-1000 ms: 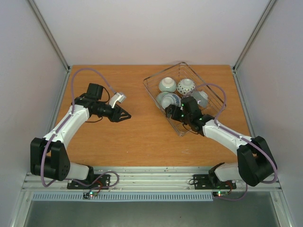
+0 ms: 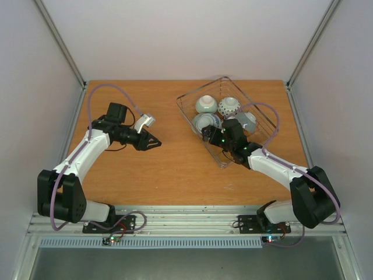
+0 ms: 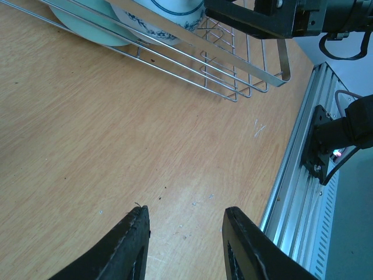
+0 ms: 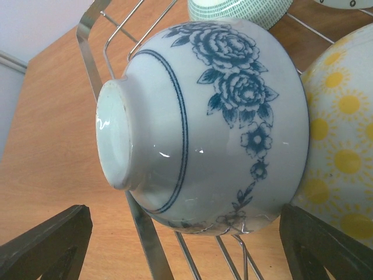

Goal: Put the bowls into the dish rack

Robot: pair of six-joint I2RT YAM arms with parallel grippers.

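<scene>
A white bowl with blue flowers (image 4: 233, 134) lies tipped on its side in the wire dish rack (image 2: 182, 109), its foot toward the rack's rim. Close to it, my right gripper is open; its two fingers are wide apart near the bowl's lower side, with nothing held between them. Against the flowered bowl stands a bowl with yellow suns (image 4: 347, 157). Farther back in the rack are a pale green bowl (image 2: 206, 104) and a black-dotted bowl (image 2: 229, 105). Over bare table at the left, my left gripper is open and empty.
The rack's metal rim (image 3: 256, 71) runs beside the right gripper. The pale green bowl (image 3: 93, 24) shows through the rack wires next to the flowered bowl. The wooden table (image 2: 169, 175) is clear at the left and centre, with no loose bowls on it.
My right gripper has shifted very slightly, and the flowered bowl appears a touch farther left. The left arm and the other bowls look unmoved.
</scene>
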